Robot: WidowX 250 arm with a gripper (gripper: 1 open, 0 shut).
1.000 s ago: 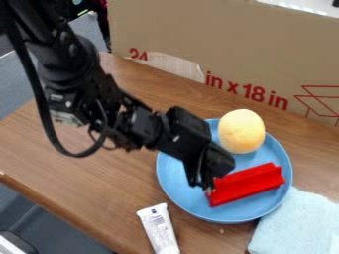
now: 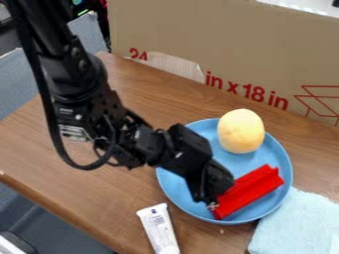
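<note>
A black robot arm reaches from the upper left to a blue plate (image 2: 185,188). Its gripper (image 2: 213,198) is low over the plate's front left, at the left end of a red bar-like object (image 2: 249,190), and looks shut; whether it touches the red object is hard to tell. A round yellow object (image 2: 241,130) sits at the back of the plate.
A white tube (image 2: 158,228) lies left-front of the plate. A pale blue cloth (image 2: 295,227) is at the lower right. A cardboard box (image 2: 225,40) stands behind. The wooden table (image 2: 66,169) is clear on the left.
The gripper has moved slightly down toward the front of the plate since a second ago. The red object's left end has moved toward the front of the plate, turning it slightly; the other objects look nearly unchanged.
</note>
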